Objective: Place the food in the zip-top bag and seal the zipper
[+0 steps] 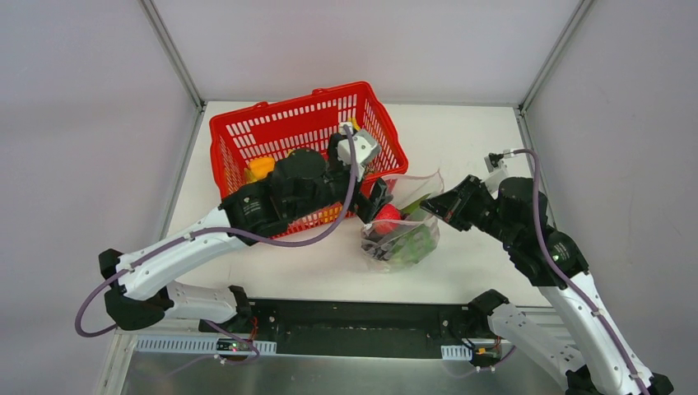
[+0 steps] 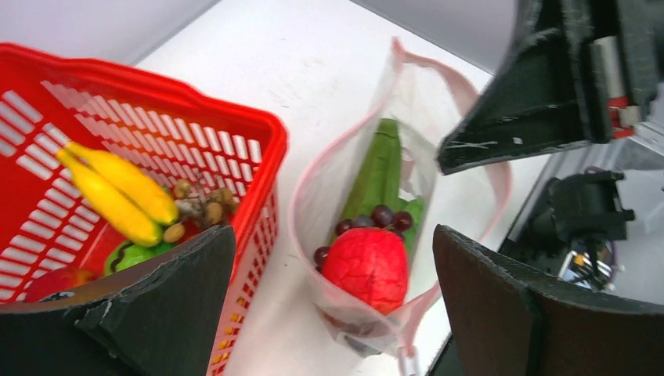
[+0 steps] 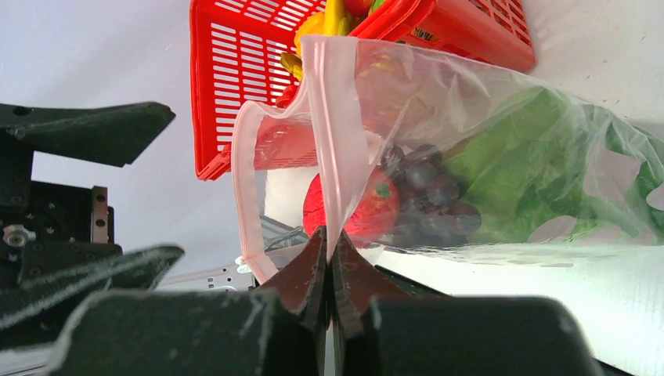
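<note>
The clear zip top bag (image 1: pixel 421 245) stands on the table with its mouth open, its pink zipper rim (image 3: pixel 340 125) facing up in the wrist views. Inside are a red round food piece (image 2: pixel 366 270), dark grapes (image 3: pixel 438 189) and leafy greens (image 3: pixel 509 145); the red piece sits near the mouth. My left gripper is open and empty, its fingers spread between basket and bag. My right gripper is shut on the bag's rim, holding one side of the mouth.
A red basket (image 1: pixel 284 123) stands behind and left of the bag, holding yellow bananas (image 2: pixel 117 192) and other play food. Its near wall is close to the bag. Bare table (image 1: pixel 473 271) lies to the right and in front.
</note>
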